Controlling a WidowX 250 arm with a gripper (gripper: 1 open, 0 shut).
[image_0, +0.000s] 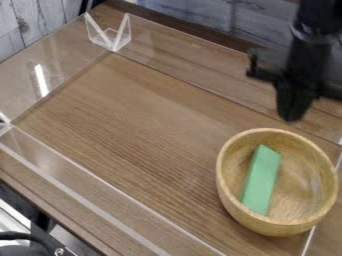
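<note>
A wooden bowl (297, 205) sits at the lower right with a green block (261, 180) lying inside it. Above and behind the bowl is my dark gripper (267, 90), blurred, its lower parts raised clear of the bowl. Whether its fingers are open or shut is not clear.
The wooden table (120, 130) is bare across its left and middle. A small white wire-like object (110, 32) stands at the back left. Pale wall panels lie beyond the table's far edge.
</note>
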